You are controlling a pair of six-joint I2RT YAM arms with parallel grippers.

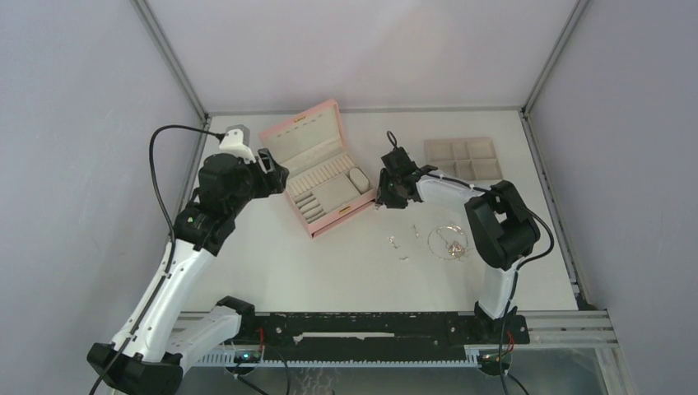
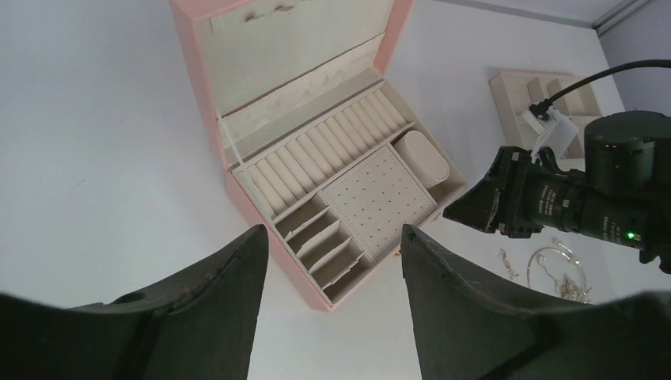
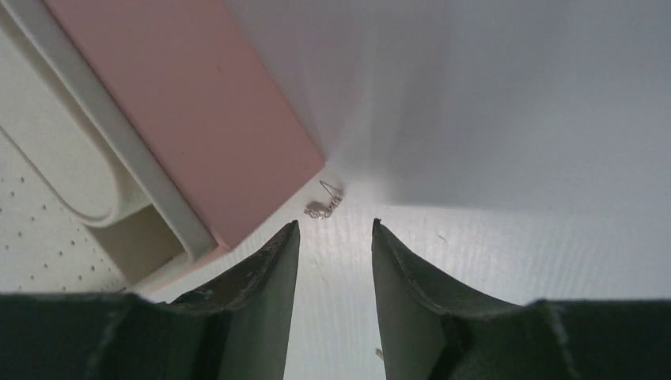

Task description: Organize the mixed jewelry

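Observation:
A pink jewelry box (image 1: pixel 362 203) lies with its lid raised, its cream ring rolls and compartments bare in the left wrist view. By the box's corner, a small earring (image 3: pixel 324 207) rests on the table. My right gripper is low over it, open, with the earring seen just beyond the gap between its fingertips. My left gripper is raised at the box's left side, open and empty. Farther right lie a round necklace or bangle with a tangle of jewelry (image 1: pixel 455 248) and small earrings (image 1: pixel 393 242).
At the back right stands a pale divided tray (image 1: pixel 463 158), which looks empty. The front and left of the white table (image 1: pixel 329 280) are clear. The box wall (image 3: pixel 206 119) rises close beside my right fingers.

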